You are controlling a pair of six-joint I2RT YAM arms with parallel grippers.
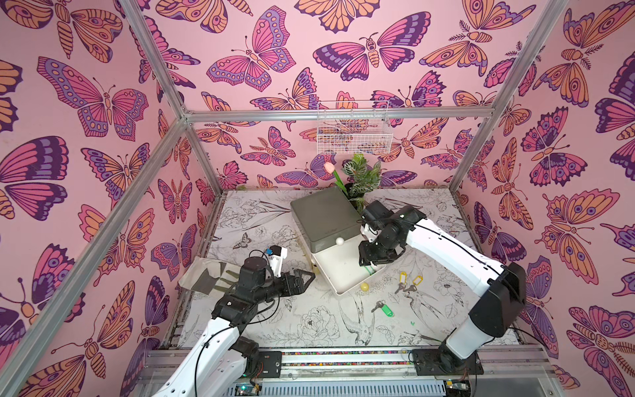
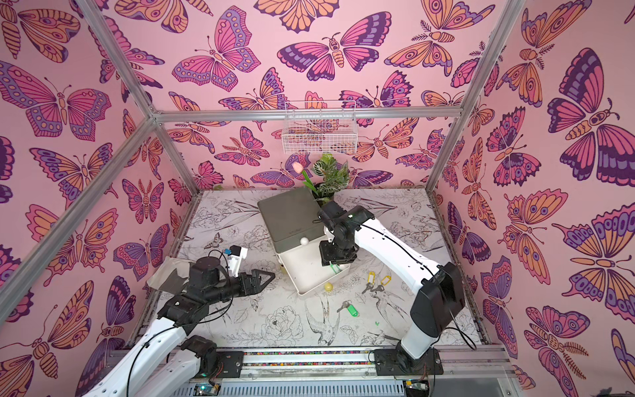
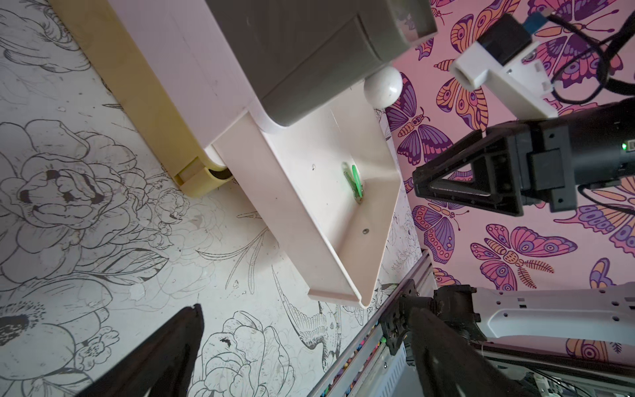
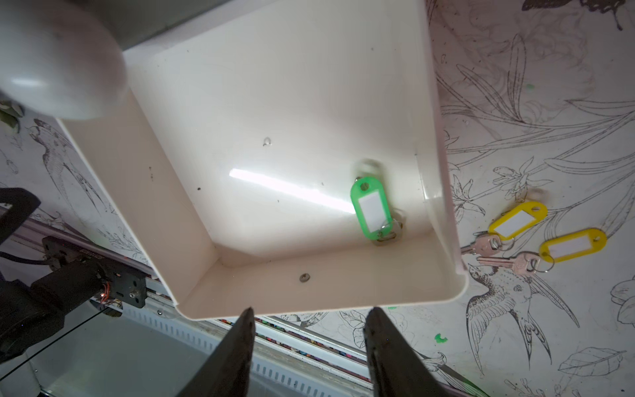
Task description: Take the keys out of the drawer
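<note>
The white drawer [image 4: 291,132] is pulled out of the grey-lidded box [image 1: 325,215]. Inside it, near a front corner, lies a key with a green tag [image 4: 372,207]; most of the key itself is hidden. My right gripper is open above the drawer, with nothing between its fingers. On the table beside the drawer lie two keys with yellow tags [image 4: 518,220], and a key with a green tag [image 1: 386,309] lies in front. Left of the drawer, my left gripper [image 1: 311,280] stands open and empty.
A white ball knob [image 4: 63,59] sits at the box's drawer edge, and a small yellow ball [image 1: 364,287] is by the drawer's front. Behind the box stands a potted plant [image 1: 361,177]. A grey cloth [image 1: 210,276] lies at the left. The front table area is mostly clear.
</note>
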